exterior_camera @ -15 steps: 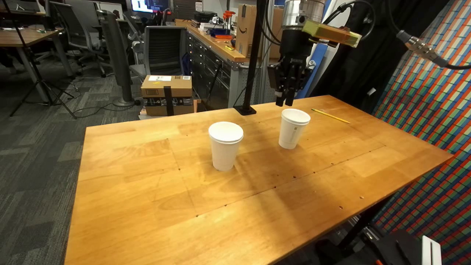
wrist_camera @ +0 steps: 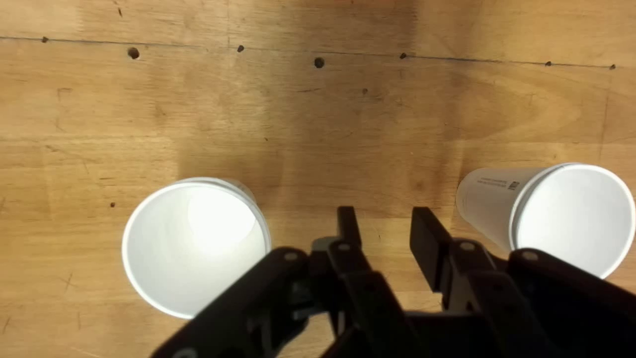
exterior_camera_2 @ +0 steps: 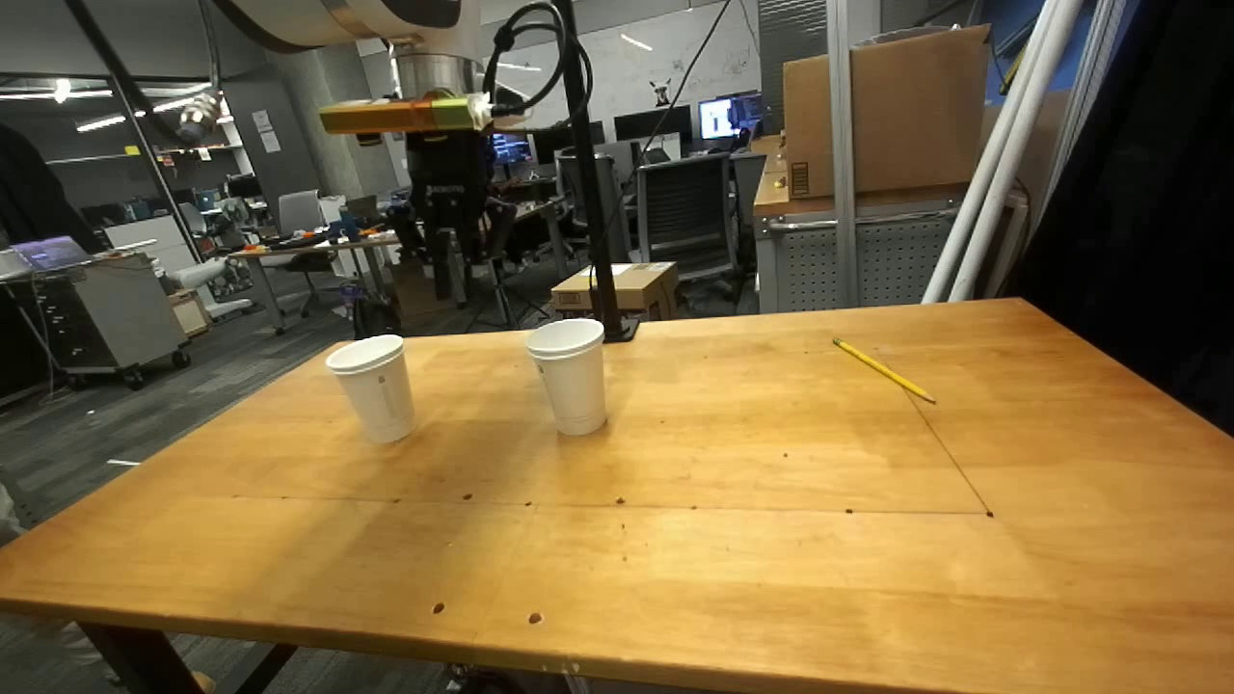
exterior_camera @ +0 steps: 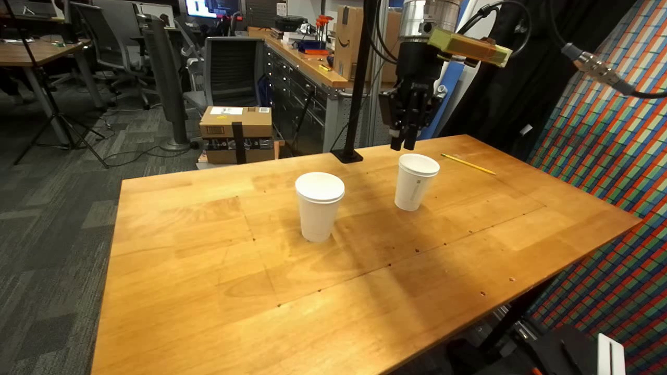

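Two white paper cups stand upright and apart on the wooden table. The cup nearer the pencil [exterior_camera: 414, 187] [exterior_camera_2: 575, 387] [wrist_camera: 173, 256] has its mouth facing up and looks empty in the wrist view. Farther from the pencil is the other cup [exterior_camera: 318, 215] [exterior_camera_2: 382, 399] [wrist_camera: 495, 194], seen tilted by perspective at the right of the wrist view. Above the tabletop hangs my gripper [exterior_camera: 403, 145] [exterior_camera_2: 452, 283], pointing down. From the wrist it appears between the cups, fingers parted and open, with only bare wood showing between them.
A yellow pencil [exterior_camera: 467, 163] [exterior_camera_2: 884, 370] lies flat on the table [exterior_camera: 206, 269]. Behind the table's far edge rises a black post [exterior_camera: 355, 94] [exterior_camera_2: 590, 173]. Broad stretches of tabletop are bare around the cups.
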